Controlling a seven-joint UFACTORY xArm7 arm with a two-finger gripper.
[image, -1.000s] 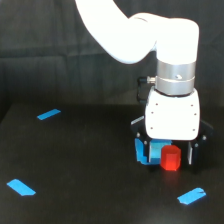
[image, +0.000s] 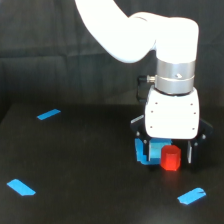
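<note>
A red block (image: 171, 157) shows at the right, low on the dark table just below my white hand. Blue pieces (image: 141, 151) stand close beside it on the left, partly covered by the hand. My gripper (image: 167, 152) points down over this group, with dark parts on both sides of the blocks. Its fingertips are small and dark against the dark table, so the opening of the fingers and any contact with the blocks are unclear.
Flat blue marks lie on the black surface: one at the far left (image: 49, 114), one at the near left (image: 20, 187) and one at the near right (image: 191, 196). The left and middle of the table are bare. A dark curtain (image: 60, 60) hangs behind.
</note>
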